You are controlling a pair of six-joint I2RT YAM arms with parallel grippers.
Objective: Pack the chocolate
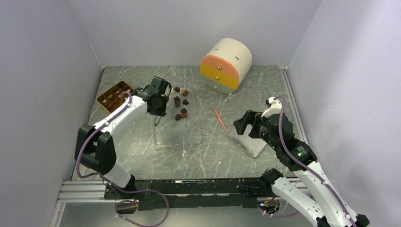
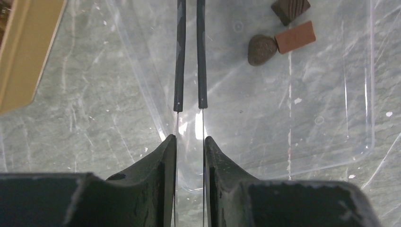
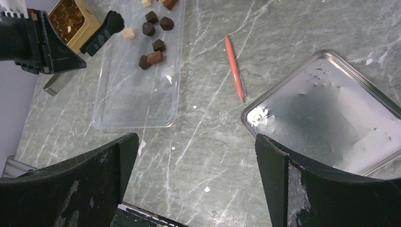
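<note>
My left gripper (image 1: 159, 113) hangs over the clear tray (image 1: 175, 135), shut on metal tongs (image 2: 179, 71) with black tips that point over the tray. In the left wrist view a round chocolate (image 2: 261, 49), a brown bar (image 2: 295, 37) and a dark square piece (image 2: 289, 10) lie on the tray, apart from the tips. Several more pieces (image 3: 166, 23) show in the right wrist view. The gold chocolate box (image 1: 115, 97) stands left of the tray, partly filled. My right gripper (image 1: 243, 124) is open over the right side, nothing between its fingers.
A red pen-like stick (image 3: 232, 66) lies between the clear tray and a metal tray (image 3: 319, 118) at the right. A drawer cabinet (image 1: 226, 66) stands at the back. The front middle of the table is mostly clear.
</note>
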